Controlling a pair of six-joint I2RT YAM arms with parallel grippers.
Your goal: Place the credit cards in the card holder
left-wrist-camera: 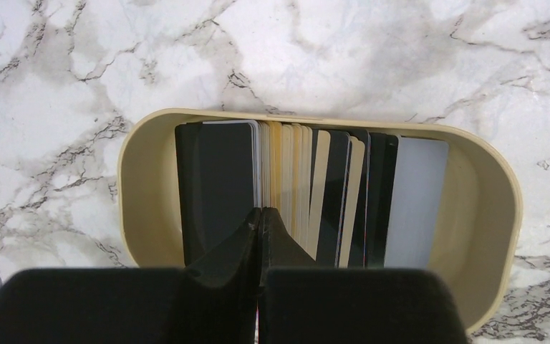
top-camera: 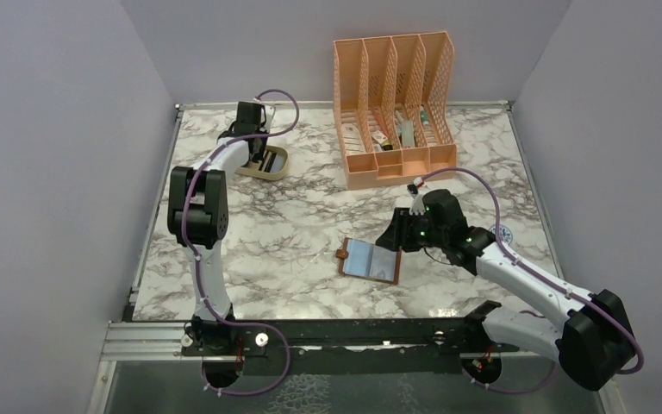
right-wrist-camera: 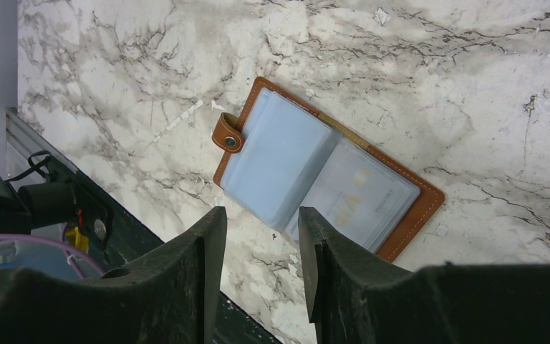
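Observation:
A beige oval container (left-wrist-camera: 143, 186) holds a row of cards (left-wrist-camera: 215, 172), black, white, cream and grey, some tilted. My left gripper is shut over the cards, its tips at the edge of the left black card; I see nothing held between them. The open card holder (right-wrist-camera: 276, 158), brown leather with clear sleeves and a snap tab, lies flat at the front of the table, also seen in the top view (top-camera: 358, 259). My right gripper hangs above and beside it, fingers apart and empty.
A peach divided organizer (top-camera: 371, 172) with small items stands at the back centre-right. The middle and left front of the marble table (top-camera: 276, 241) are clear. Grey walls border the back and sides.

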